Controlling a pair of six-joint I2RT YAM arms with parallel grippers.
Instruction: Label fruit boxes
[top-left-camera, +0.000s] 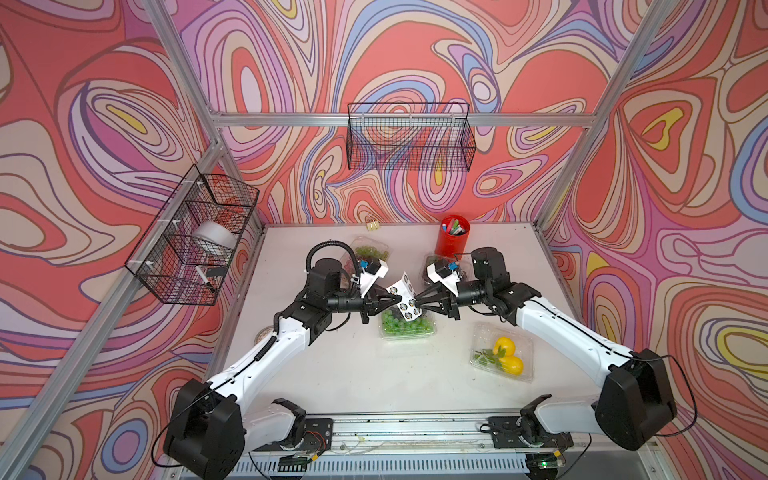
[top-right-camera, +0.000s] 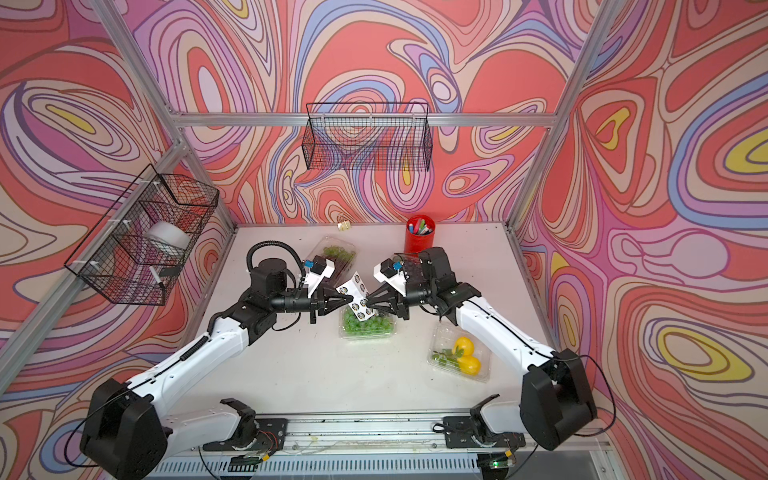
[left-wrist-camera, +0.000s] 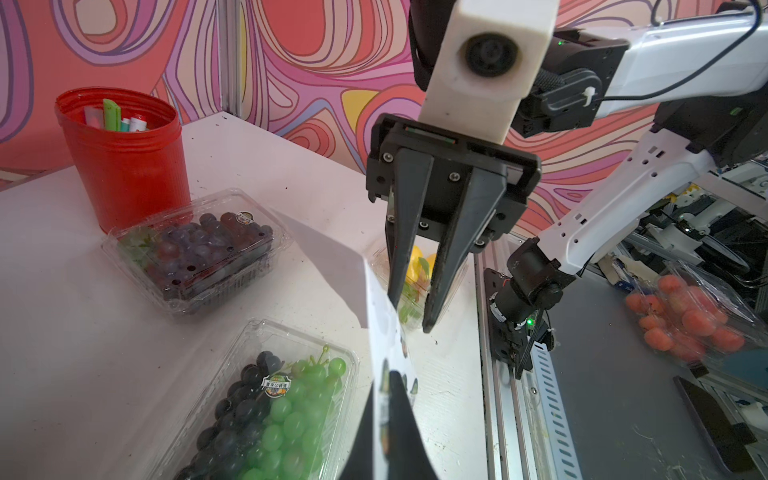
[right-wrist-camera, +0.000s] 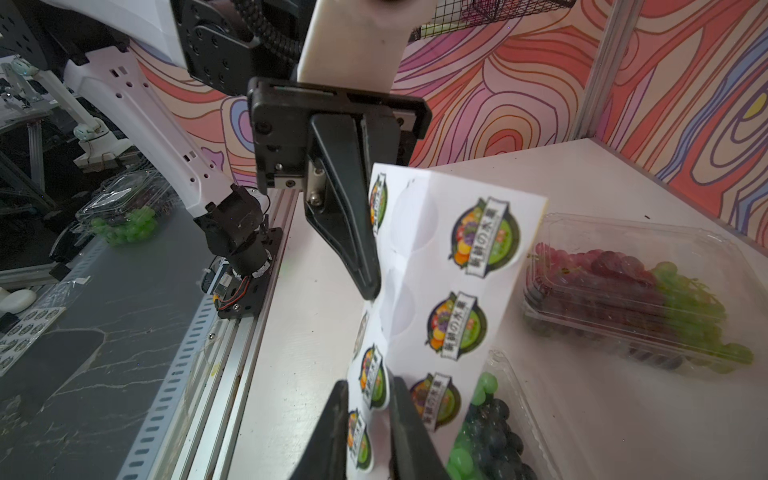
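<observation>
A creased white sticker sheet (right-wrist-camera: 501, 212) with round fruit labels hangs between the arms above the table. My left gripper is shut on this thin sheet. My right gripper has its fingers parted at the sheet's other side. In the right wrist view, labels lie in front of its fingertips (right-wrist-camera: 339, 393); a grip on one cannot be made out. Below sits a clear box of black and green grapes (left-wrist-camera: 293, 419) with a label on its lid. A dark grape box (left-wrist-camera: 206, 248) behind it also carries a label. Another grape box stands at back left.
A box with yellow fruit and greens (top-left-camera: 504, 354) lies at the right. The red bucket (top-left-camera: 453, 237) holding markers stands at the back. Wire baskets (top-left-camera: 411, 142) hang on the frame. The table's front middle (top-left-camera: 384, 376) is clear.
</observation>
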